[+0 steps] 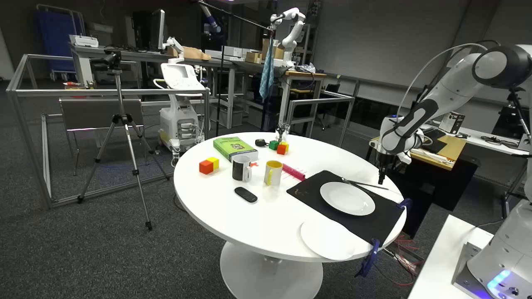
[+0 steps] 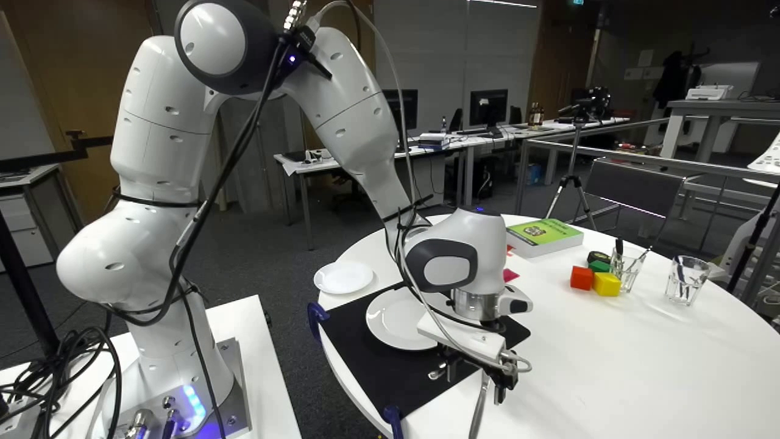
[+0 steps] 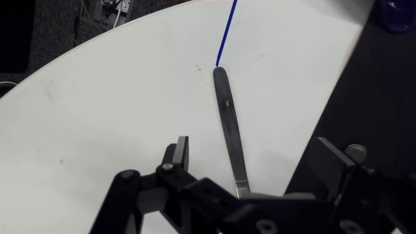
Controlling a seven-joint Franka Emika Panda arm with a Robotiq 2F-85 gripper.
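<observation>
A grey metal utensil, seemingly a knife, lies on the white table beside the black placemat. My gripper hovers above it, open, its fingers spread to either side of the utensil and nothing held between them. The utensil's lower end is hidden behind the gripper's mechanism in the wrist view. From the second exterior view, the knife extends out from under the gripper. A small rounded metal end of another utensil shows on the mat near the right finger.
A white plate rests on the mat, with a second plate beside it. Blue clamps grip the table edge. Two mugs, one a yellow-and-white mug, a green book and colored blocks stand farther off.
</observation>
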